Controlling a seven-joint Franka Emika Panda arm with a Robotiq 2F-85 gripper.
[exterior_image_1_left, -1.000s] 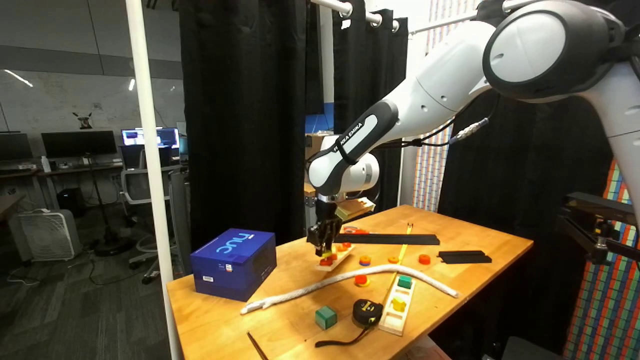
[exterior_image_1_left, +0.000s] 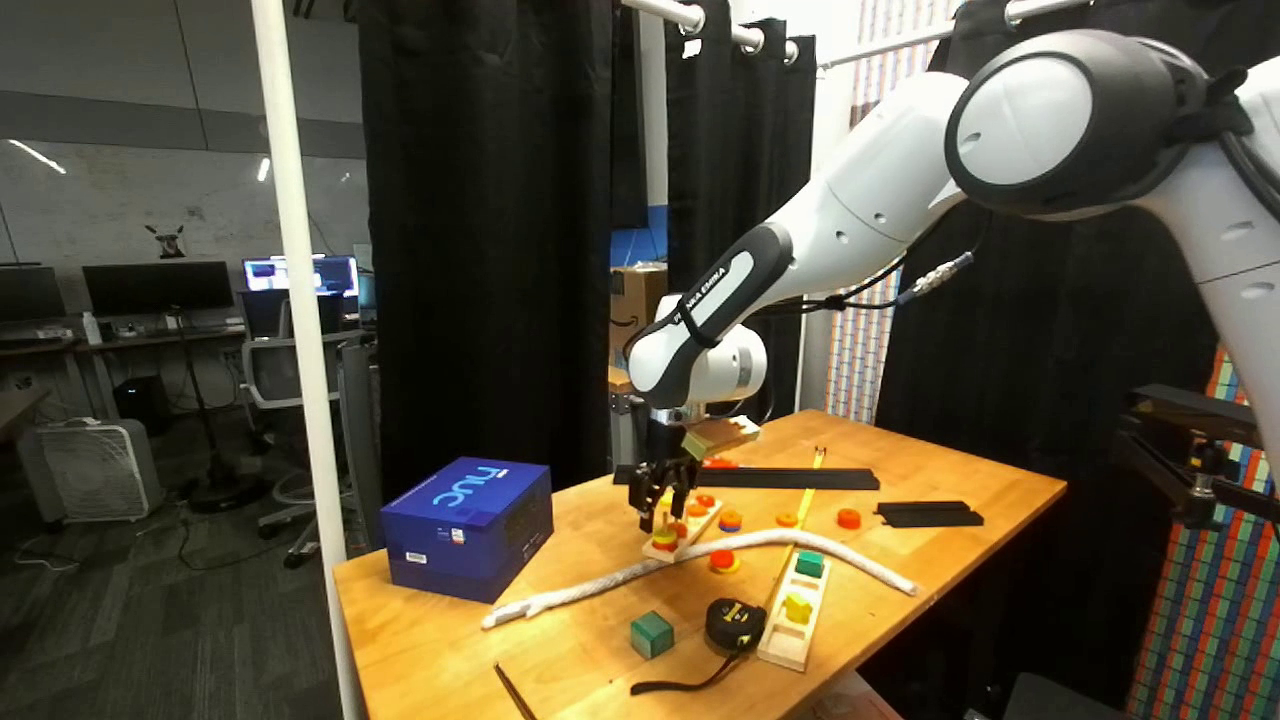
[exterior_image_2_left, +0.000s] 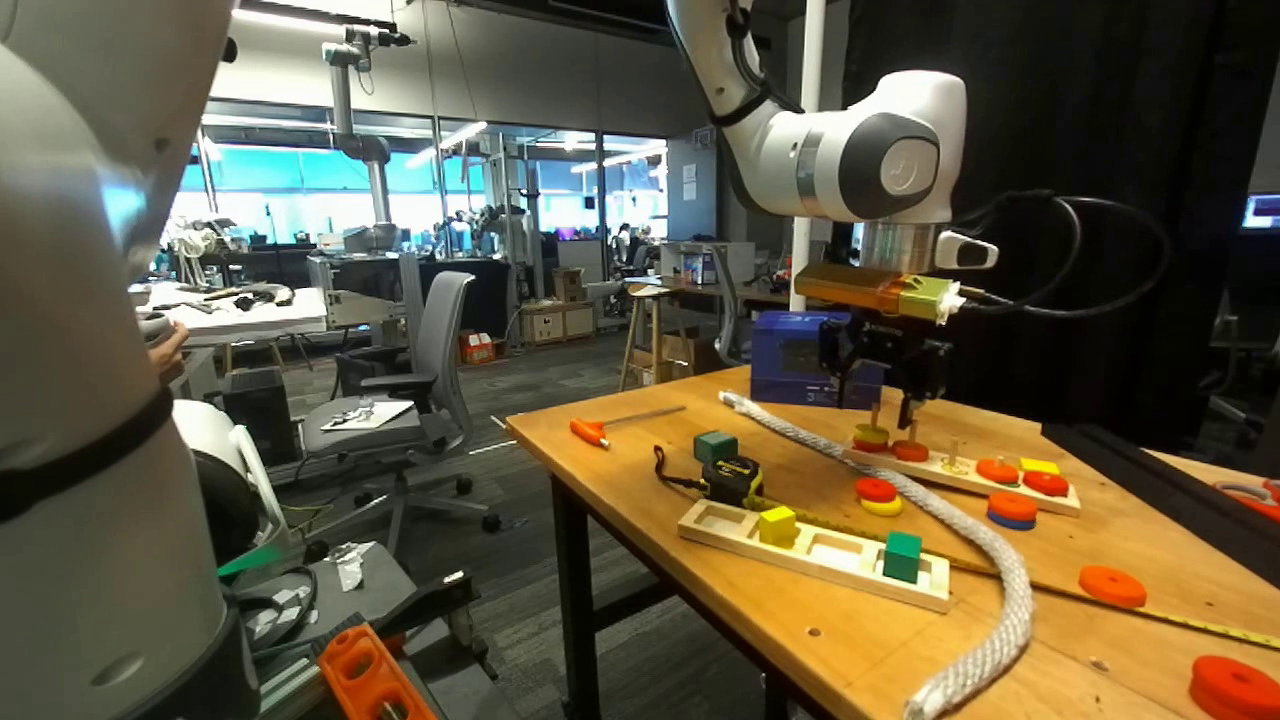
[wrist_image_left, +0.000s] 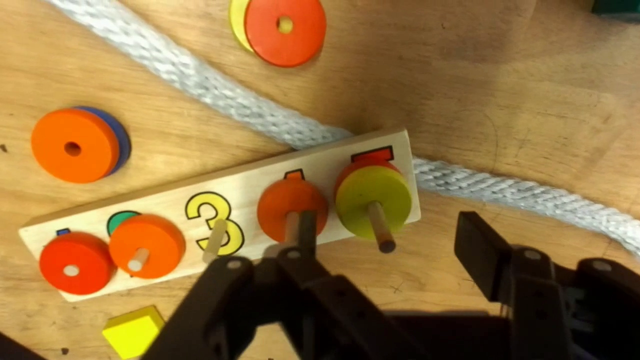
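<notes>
A wooden peg board (wrist_image_left: 240, 207) with printed numbers lies against the rope, one end touching or slightly over it. On its end peg, a yellow-green disc (wrist_image_left: 360, 207) rests on a red disc (wrist_image_left: 375, 157). An orange-red disc (wrist_image_left: 279, 207) sits on the neighbouring peg; the "3" peg (wrist_image_left: 216, 237) is bare. Two more pegs carry an orange disc (wrist_image_left: 157, 240) and a red disc (wrist_image_left: 81, 258). Low over the board's end, my gripper (exterior_image_2_left: 875, 408) stands open. In the wrist view, its fingers are either side of the end peg, one overlapping the neighbouring peg, with nothing gripped.
White rope (exterior_image_1_left: 624, 576) curves across the table beside the board. Loose stacked discs (wrist_image_left: 285, 36), a tape measure (exterior_image_2_left: 729, 480), a green cube (exterior_image_1_left: 651, 634) and a wooden tray (exterior_image_2_left: 732, 522) lie nearby. A blue box (exterior_image_1_left: 468, 528) stands at one edge.
The peg board has shifted toward the rope and now meets it. My gripper has moved the same way, slightly right and down in exterior view 1. The yellow-green disc is now plainer below the fingers.
</notes>
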